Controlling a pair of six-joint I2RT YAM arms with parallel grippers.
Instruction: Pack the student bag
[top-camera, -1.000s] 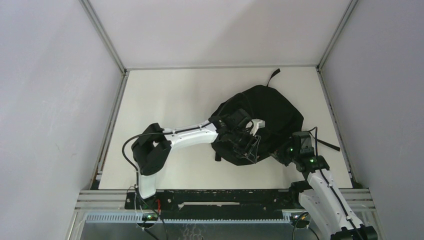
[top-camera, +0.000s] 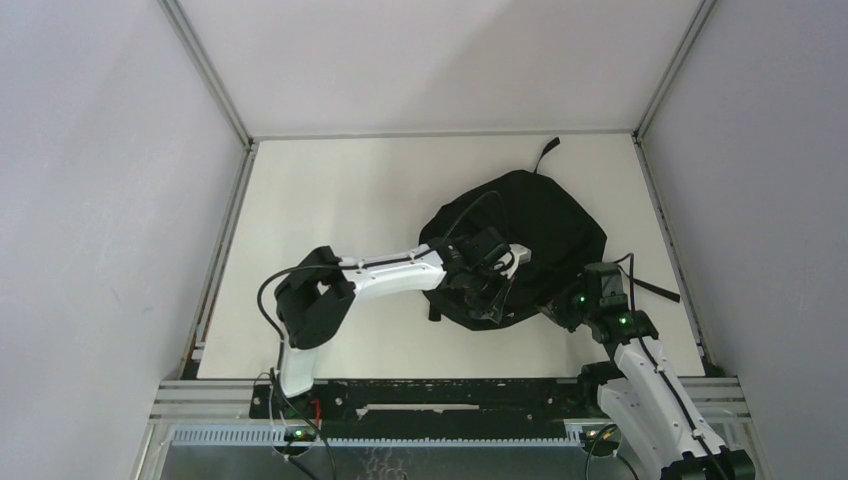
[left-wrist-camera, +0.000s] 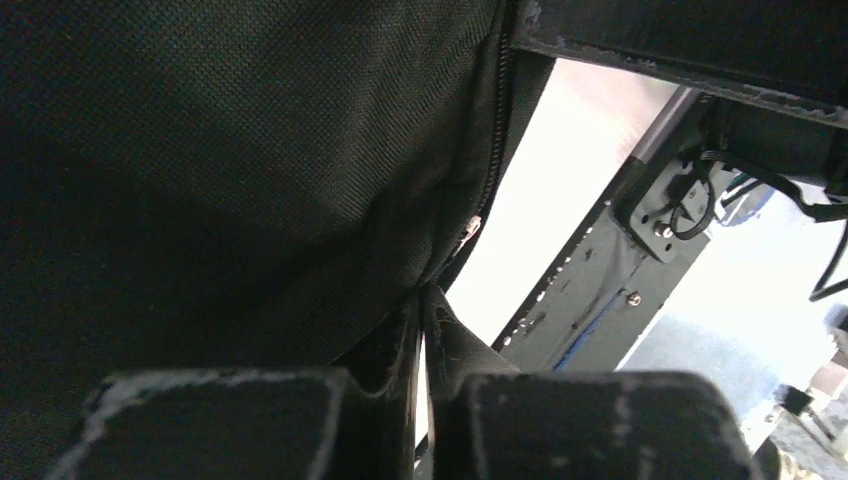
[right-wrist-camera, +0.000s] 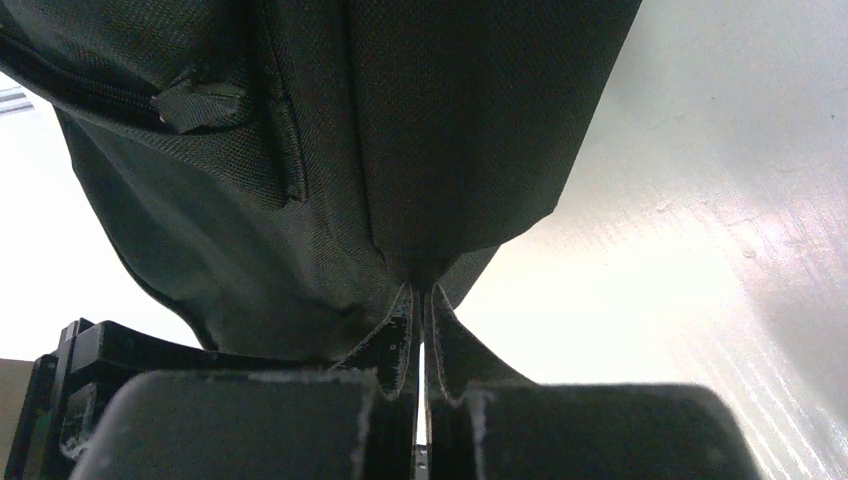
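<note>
A black fabric bag (top-camera: 540, 220) lies flat on the right half of the white table. My left gripper is at its lower front, fingertips nearly together at a zipper seam beside a small metal zipper pull (left-wrist-camera: 470, 229); whether it grips fabric or the zipper is unclear. My right gripper is shut at the bag's lower right, its tips at the folded edge of the fabric. Whether cloth is pinched between them is hard to tell.
The white table (top-camera: 320, 190) is clear at the left and back left. A strap (top-camera: 656, 290) sticks out at the right, another at the back. Walls bound the table on three sides; a dark rail runs along the front.
My left arm has shifted slightly, its wrist moving a little right and down over the bag. The right arm and the bag's outline look unchanged.
</note>
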